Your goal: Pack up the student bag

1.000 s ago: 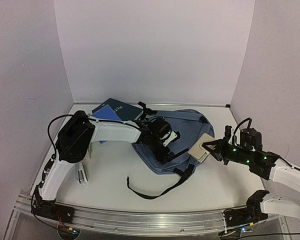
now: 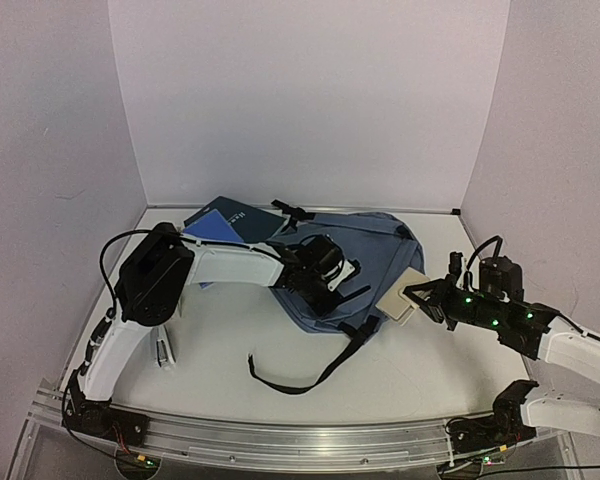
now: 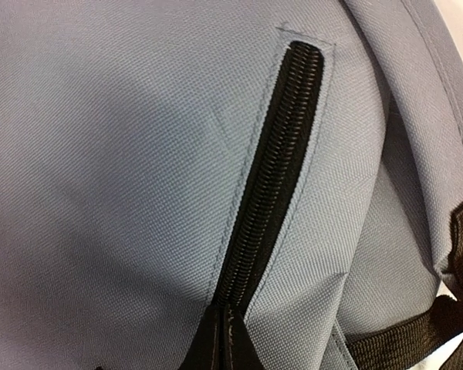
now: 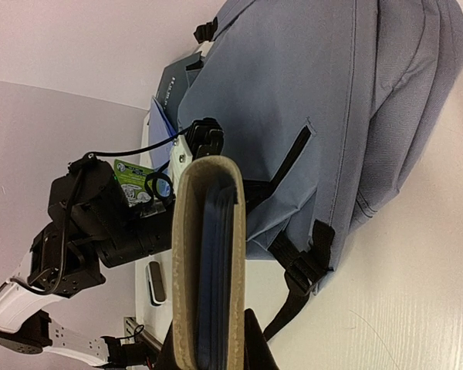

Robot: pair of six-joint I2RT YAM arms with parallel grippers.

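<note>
The grey-blue bag [image 2: 365, 245] lies flat on the table, a short black zipper [image 3: 274, 169] on its upper face. My left gripper is down at the zipper's lower end, fingertips together; whether cloth or a zipper pull is pinched there does not show. A beige, book-like item [image 2: 400, 295] with dark blue layers inside [image 4: 216, 277] is clamped in my right gripper [image 2: 427, 297], held at the bag's right edge in the top view. Behind the left arm lie a dark green book [image 2: 238, 215] and a blue folder [image 2: 212, 228].
A black strap [image 2: 315, 385] trails from the bag over the front of the table. A small white and grey object [image 2: 163, 350] stands beside the left arm. A green packet [image 4: 131, 177] shows behind that arm. The front right table is clear.
The bag has shifted toward the back, and its near edge and strap buckle went with it. My left gripper has moved slightly the same way. The right arm holds still with the beige item.
</note>
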